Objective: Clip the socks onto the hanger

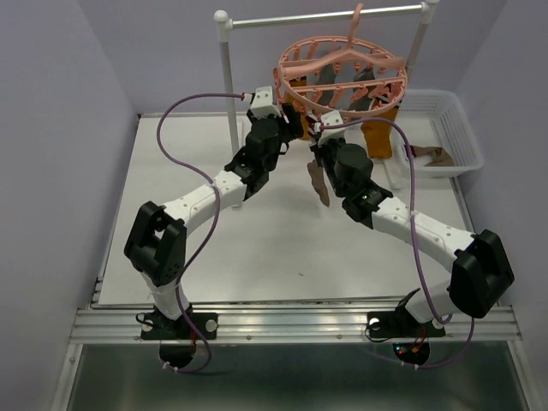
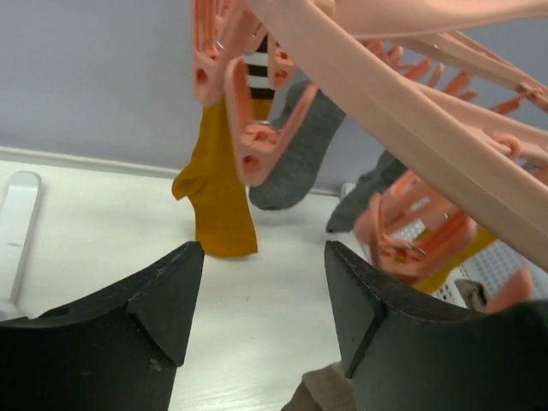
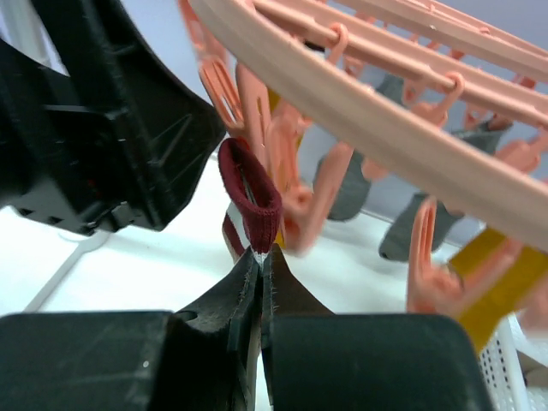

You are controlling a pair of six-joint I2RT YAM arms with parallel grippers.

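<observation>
The pink round hanger [image 1: 341, 111] hangs from the white rack, with several socks on its clips. My right gripper is shut on the cuff of a brown sock, whose maroon-and-white striped end [image 3: 251, 201] stands beside the pink clips at the near rim. In the top view the brown sock's foot [image 1: 318, 181] dangles below that gripper. Whether a clip grips this cuff I cannot tell. My left gripper is open below the hanger's left rim, its fingers apart with nothing between them. A pink clip [image 2: 257, 145] is just above them.
A mustard sock [image 2: 218, 171] and a grey sock [image 2: 300, 154] hang behind the left fingers. At the back right, a white basket [image 1: 473, 141] holds another brown sock [image 1: 435, 157]. The front of the white table is clear.
</observation>
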